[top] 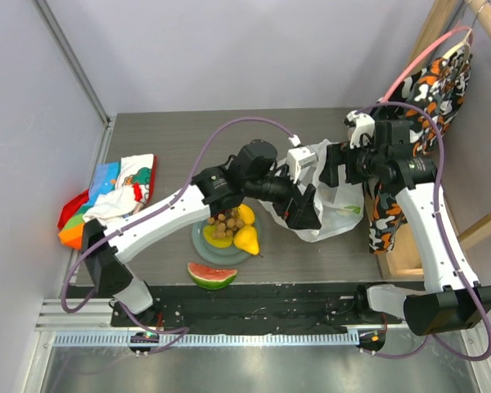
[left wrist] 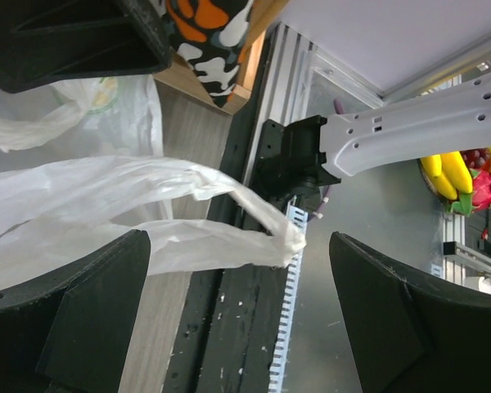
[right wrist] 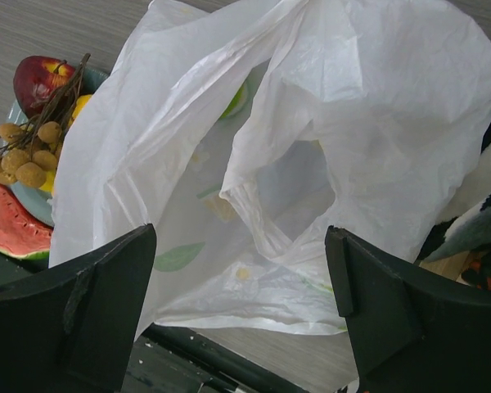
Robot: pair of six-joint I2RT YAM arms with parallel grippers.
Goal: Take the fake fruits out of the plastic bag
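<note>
The thin white plastic bag (top: 344, 214) lies crumpled on the table's right side. Over its left part, my left gripper (top: 299, 214) stands open; in the left wrist view a loose strip of the bag (left wrist: 204, 182) reaches across between its spread fingers. At the bag's upper right is my right gripper (top: 334, 168), also open, with the bag's folds (right wrist: 282, 188) below its fingers. A rounded green patch (right wrist: 237, 101) shows inside the bag; fruit or print, I cannot tell. Fruits lie on a plate (top: 217, 258), among them a yellow pear (top: 246, 240) and a brown bunch (right wrist: 29, 155).
A watermelon slice (top: 212, 276) rests at the table's front edge. Folded colourful cloths (top: 119, 190) are at the left. A patterned garment (top: 389, 223) hangs close beside the right arm. Bare table stretches behind the plate.
</note>
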